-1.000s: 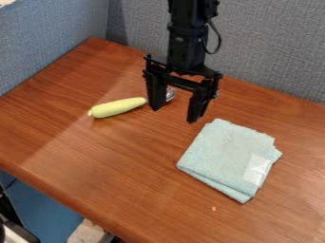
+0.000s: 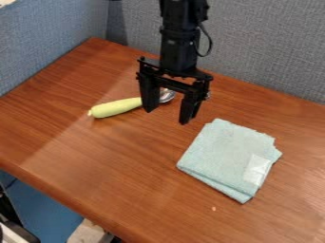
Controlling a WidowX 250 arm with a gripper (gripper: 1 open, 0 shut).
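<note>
My black gripper (image 2: pixel 166 109) hangs above the middle of the wooden table, open, with its two fingers spread wide and nothing seen held. Behind and below it lies a pale yellow elongated object (image 2: pixel 114 108), like a corn cob or squash, and a metallic item (image 2: pixel 165 96), partly hidden by the gripper. A folded light-blue cloth (image 2: pixel 222 161) with a white label lies flat on the right side of the table, nearer the front than the gripper.
The wooden table (image 2: pixel 114 180) is clear at the front and far left. Grey padded walls (image 2: pixel 267 47) stand behind and to the left. Blue floor shows past the table's lower-left edge.
My gripper has moved slightly left from where it was a second ago. The objects on the table have not visibly moved.
</note>
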